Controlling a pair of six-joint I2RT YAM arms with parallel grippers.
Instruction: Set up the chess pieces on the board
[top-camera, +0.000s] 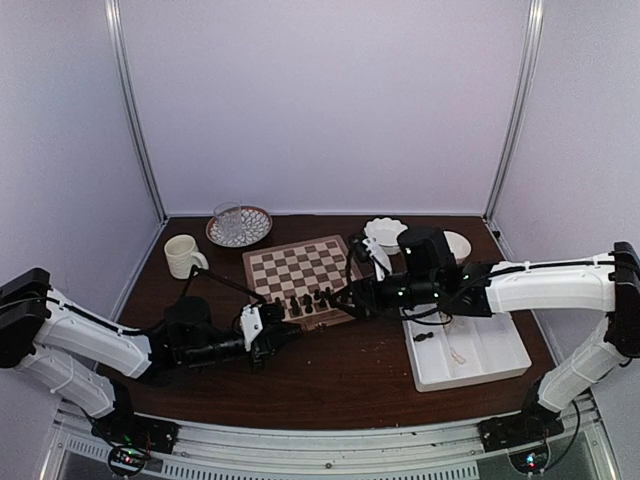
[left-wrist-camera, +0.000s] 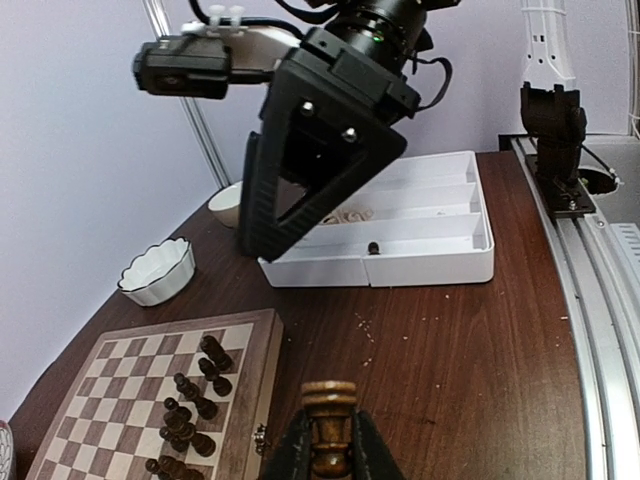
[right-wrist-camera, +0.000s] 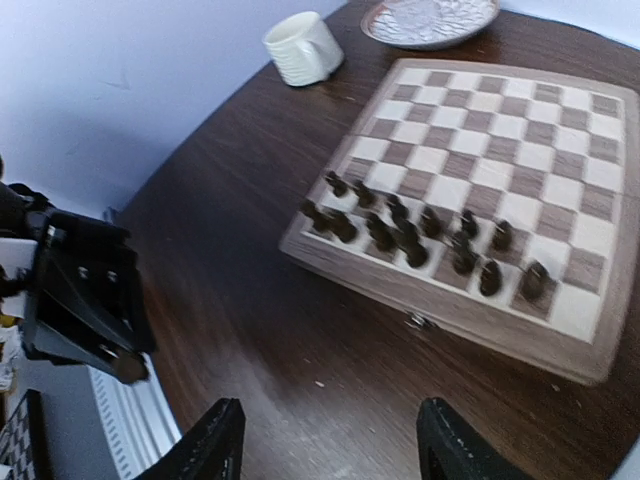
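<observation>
The wooden chessboard (top-camera: 295, 268) carries several dark pieces (right-wrist-camera: 408, 243) along its near rows, some upright in the right wrist view. My left gripper (top-camera: 280, 340) hangs just in front of the board; in the left wrist view a dark wooden piece (left-wrist-camera: 330, 430) stands upright between its fingers, though whether they grip it firmly is unclear. My right gripper is open and empty, above the table toward the board's right side. A white compartment tray (top-camera: 468, 360) holds a dark piece (top-camera: 424, 336) and some light pieces.
A mug (top-camera: 183, 255) stands at the left, a patterned plate with a glass (top-camera: 250, 226) behind the board. A scalloped bowl (top-camera: 385, 230) and another bowl (top-camera: 457, 244) are at the back right. Bare table lies in front of the board.
</observation>
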